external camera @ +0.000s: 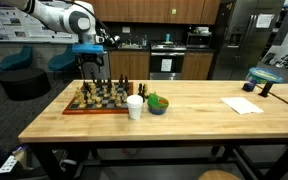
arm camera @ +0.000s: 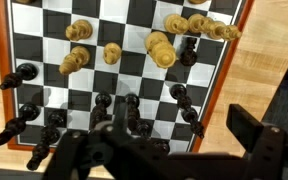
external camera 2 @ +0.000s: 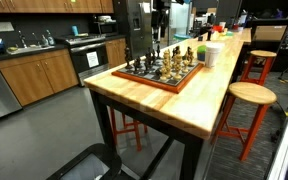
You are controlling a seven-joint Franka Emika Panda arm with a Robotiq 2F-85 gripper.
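Note:
A chessboard (external camera: 102, 102) with a reddish-brown border lies on the wooden table, carrying light wooden and black chess pieces. My gripper is over the black side of the board, its two dark fingers spread wide apart. Below the gap between them stands a black piece (arm camera: 133, 112); another black piece (arm camera: 186, 105) is to its right, near the border. Light pieces, such as a tall one (arm camera: 161, 48), fill the upper part of the wrist view. Nothing appears held. In exterior view 2 the gripper is small and hard to make out behind the board (external camera 2: 149, 82).
Right of the board stand a white cup (external camera: 135, 107) and a bowl (external camera: 157, 105) with green and orange contents. White paper (external camera: 242, 105) lies farther right on the otherwise largely clear table (external camera: 199, 118). Stools (external camera 2: 252, 94) stand beside the table.

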